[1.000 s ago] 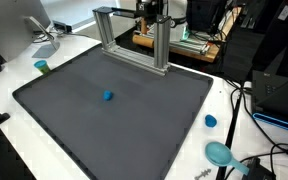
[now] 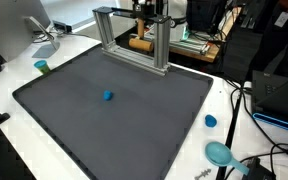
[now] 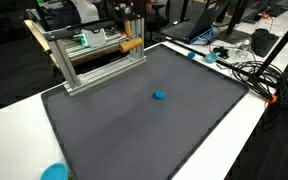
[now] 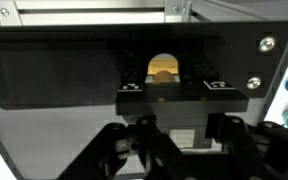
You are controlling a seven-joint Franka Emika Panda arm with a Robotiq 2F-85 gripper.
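Beside the metal frame at the back of the mat, an orange-tan cylinder (image 2: 141,44) shows under the arm; exterior view 2 has the same cylinder (image 3: 133,45) near the frame's right end. In the wrist view, a rounded tan piece (image 4: 164,66) appears beyond the fingers of my gripper, through an arched opening in a black plate. A dark beam fills much of that view and hides the rest of the piece. Whether the cylinder touches the frame cannot be told.
A small blue object (image 2: 108,95) lies on the wide grey mat (image 2: 114,125), otherwise clear. Right of the mat are a blue disc (image 2: 211,121), a teal round item (image 2: 220,154) and cables. A blue-topped green cup (image 2: 42,67) stands at the left.
The orange-tan cylinder appears slightly lower and farther left than about a second ago. Other objects on and around the mat have kept their places.
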